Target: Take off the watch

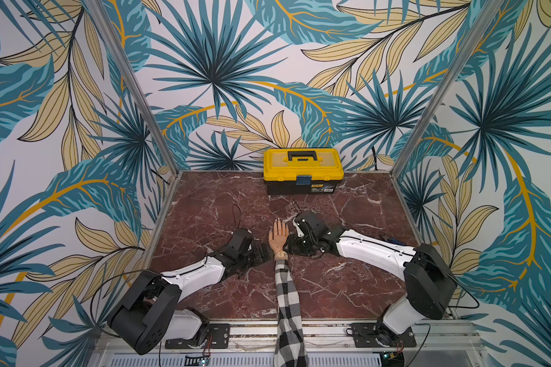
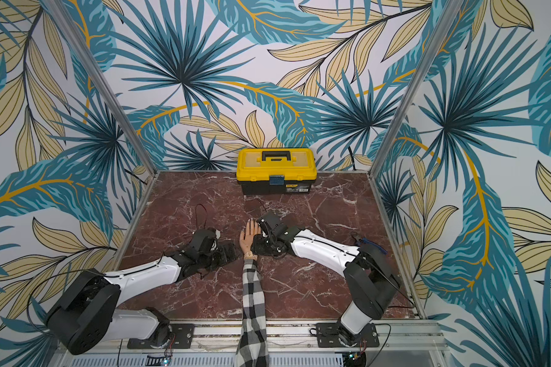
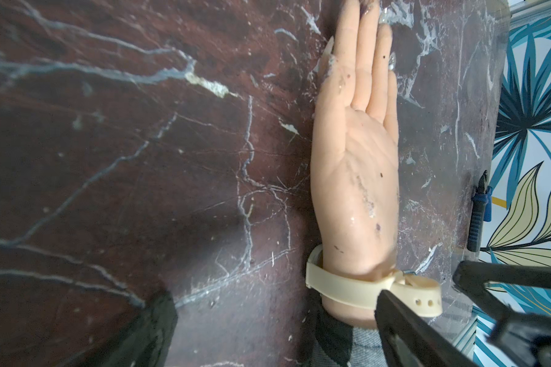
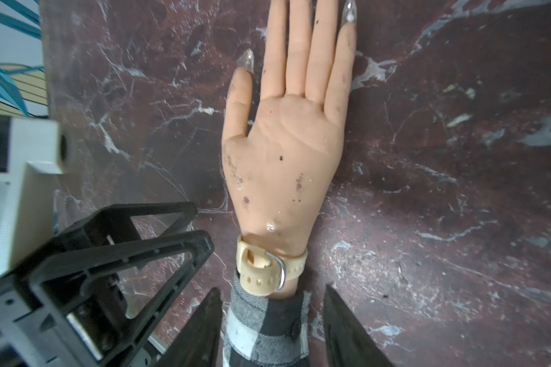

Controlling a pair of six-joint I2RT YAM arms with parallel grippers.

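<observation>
A mannequin hand lies palm up on the marbled table, wearing a cream watch strap at the wrist, above a checked sleeve. In the right wrist view the strap's metal buckle faces up. My left gripper is open beside the wrist on the left, with nothing between its fingers. My right gripper stands open from the other side, its fingertips low in view just below the strap, on either side of the sleeve, apparently holding nothing.
A yellow-lidded toolbox stands at the back of the table. A dark blue-handled tool lies near the right edge. The table's back left is clear; both arms flank the hand closely.
</observation>
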